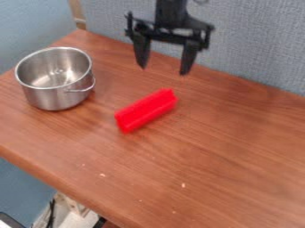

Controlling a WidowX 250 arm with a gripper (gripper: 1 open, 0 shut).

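Note:
A red block (145,110) lies on the wooden table (202,169), right of a steel pot (55,80) with handles. My black gripper (166,55) hangs above and behind the block near the back of the table, open, its two fingers apart with nothing between them.
Grey padded panels (251,44) stand behind and at the left of the table. The front and right of the table are clear. Something white with a dark cable is on the floor at the lower left.

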